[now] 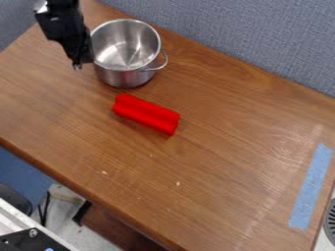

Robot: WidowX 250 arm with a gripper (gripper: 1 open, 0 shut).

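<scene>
My gripper (77, 57) is at the upper left, just left of a steel pot (127, 61) with a wire handle at its right side. The gripper looks shut, with nothing visible between its fingers; whether it touches the pot is unclear. A red cylindrical object (147, 113) lies on its side on the wooden table (183, 176), below and right of the pot.
A strip of blue tape (309, 186) runs along the table's right side. The grey carpeted area (262, 39) borders the back edge. The right and front of the table are clear.
</scene>
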